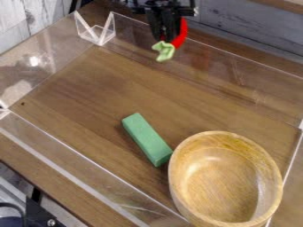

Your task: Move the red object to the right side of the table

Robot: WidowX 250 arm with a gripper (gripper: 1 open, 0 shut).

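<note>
Near the top of the camera view, the red object [180,35] hangs in my gripper [166,32], which is shut on it. A pale green part [164,50] pokes out below the fingers. The dark gripper body covers much of the object, and the top of the arm is cut off by the frame. Held thing and gripper appear raised above the far part of the wooden table [101,97].
A green block [147,139] lies at the front middle, beside a large wooden bowl [225,177] at the front right. A clear plastic piece [96,30] stands at the far left. The table's left is otherwise bare.
</note>
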